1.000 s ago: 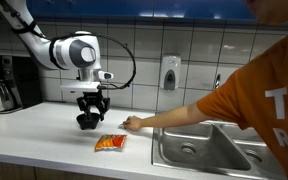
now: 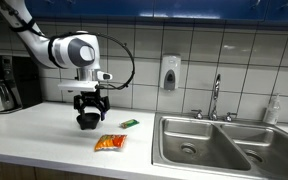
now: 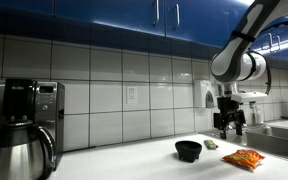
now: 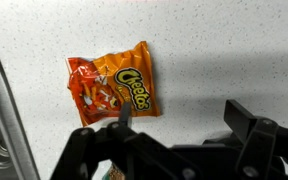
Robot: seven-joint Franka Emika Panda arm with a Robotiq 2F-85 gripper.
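An orange Cheetos bag (image 4: 114, 85) lies flat on the counter, left of my fingers in the wrist view; exterior view 1 shows the same bag (image 2: 111, 143) near the front edge. My gripper is open above the counter, with only bare surface between its fingers. Behind it in exterior view 1 stands a black bowl (image 2: 87, 121), partly covered by the gripper; exterior view 2 shows the bowl (image 3: 188, 150) clear of the arm. A small green packet (image 2: 130, 123) rests farther back, and in the wrist view it is mostly hidden under a finger.
A steel double sink (image 2: 189, 148) is set into the counter on the right. A coffee maker (image 3: 29, 125) stands at the far end. The tiled wall carries a soap dispenser (image 2: 170, 72). Clear counter (image 2: 29, 130) stretches left of the bowl.
A person in an orange shirt, one second ago reaching to where the green packet lies, has left the view. The green packet shows there now. The arm looks almost still.
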